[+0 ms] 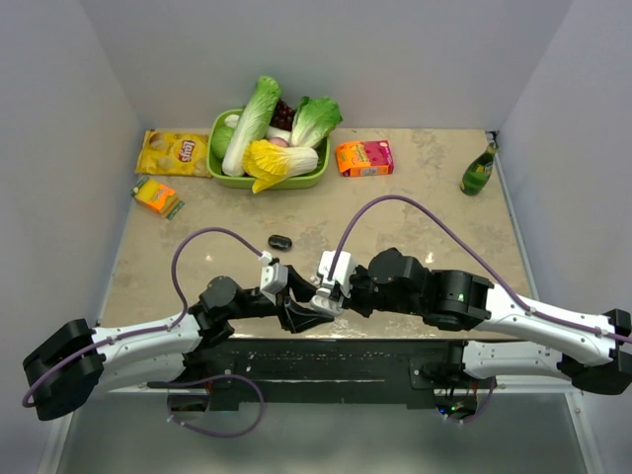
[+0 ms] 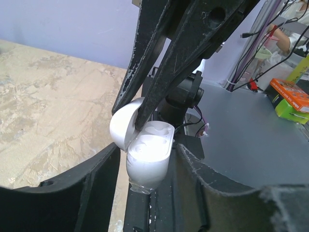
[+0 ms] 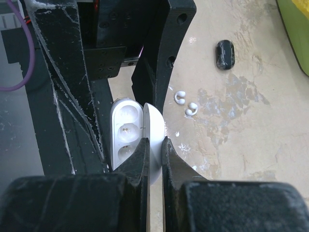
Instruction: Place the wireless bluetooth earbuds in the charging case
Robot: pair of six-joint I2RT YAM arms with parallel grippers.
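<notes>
The white charging case (image 2: 148, 157) stands with its lid (image 2: 126, 123) raised, tilted in the air above the table's front part. My right gripper is shut on the lid, one finger on each side. My left gripper has its fingers (image 2: 104, 179) on either side of the case body, with small gaps showing, so it is open around it. The right wrist view looks into the case's hollows (image 3: 128, 132), where no earbud shows. Two white earbuds, one (image 3: 180, 97) beside the other (image 3: 191, 109), lie on the table.
A small black object (image 1: 280, 242) lies on the table beyond the grippers. Farther back are a green vegetable basket (image 1: 314, 180), a red box (image 1: 364, 158), a chip bag (image 1: 173, 154) and an orange-yellow carton (image 1: 153, 195). A green bottle (image 1: 479, 170) stands at right.
</notes>
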